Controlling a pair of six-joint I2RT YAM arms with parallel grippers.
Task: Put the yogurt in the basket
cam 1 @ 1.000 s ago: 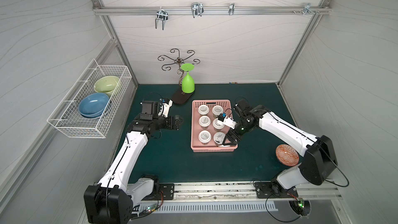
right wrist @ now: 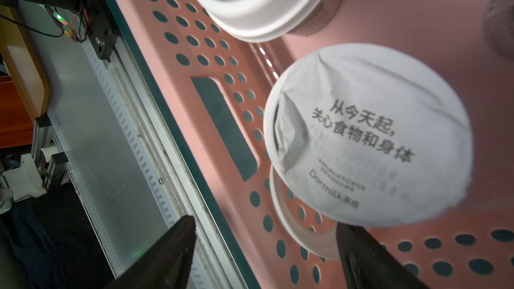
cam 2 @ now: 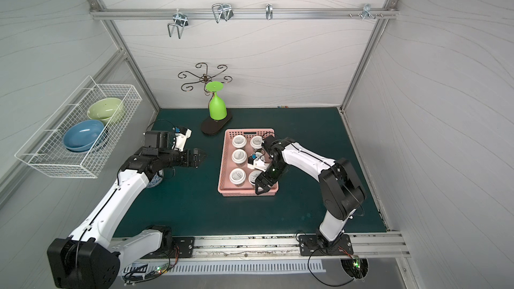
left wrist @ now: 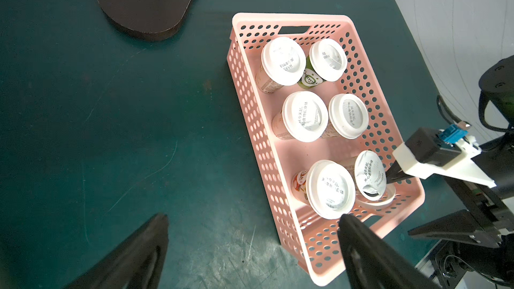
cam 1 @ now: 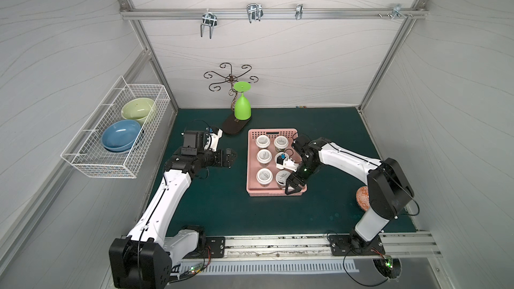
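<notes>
The pink basket stands mid-table with several white-lidded yogurt cups inside, two columns of them. In the right wrist view one yogurt cup has a wrinkled paper lid and a white plastic ring lies beside it at the basket's corner. My right gripper is open over that near right corner, its fingers close to this cup; nothing is held between them. To the left of the basket my left gripper hangs open and empty above bare table.
A green goblet hangs on a metal stand behind the basket. The white wire rack on the left wall holds a blue bowl and a green bowl. An orange patterned bowl sits partly behind the right arm. Table left of the basket is clear except for a blue-and-white patterned dish beneath the left arm.
The left arm has stayed still.
</notes>
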